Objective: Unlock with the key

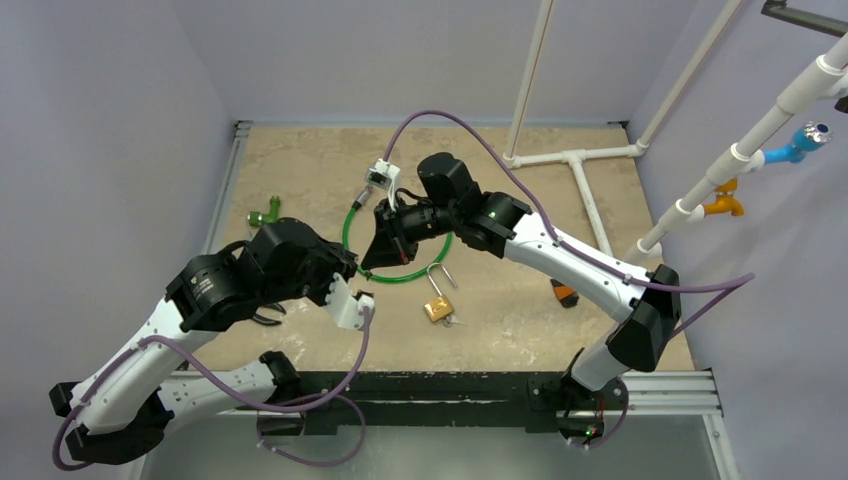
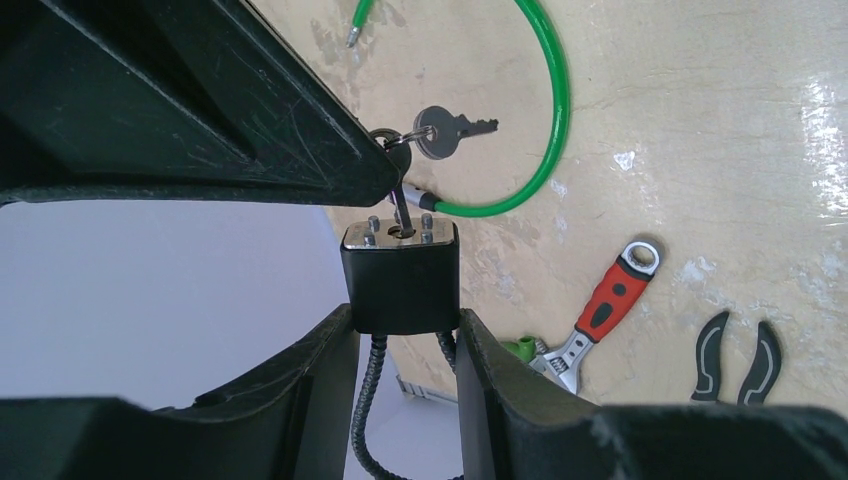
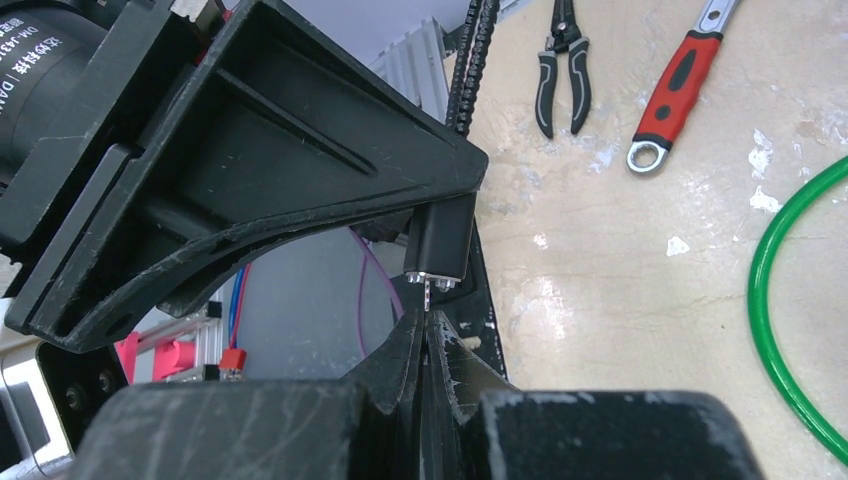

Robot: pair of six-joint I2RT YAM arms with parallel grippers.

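In the left wrist view my left gripper is shut on a black padlock (image 2: 398, 285) with a cable shackle. A key (image 2: 404, 214) stands in its keyhole, and a second key (image 2: 438, 130) hangs beside it on the ring. My right gripper is shut at that key, its tips just below the padlock's keyhole face in the right wrist view; the key is largely hidden there. In the top view the two grippers meet over the floor's middle left.
A brass padlock (image 1: 438, 308) with keys lies below the green hose (image 1: 398, 280). An adjustable wrench (image 2: 610, 300) and pliers (image 2: 708, 360) lie on the board. White pipes (image 1: 585, 200) with taps line the back and right.
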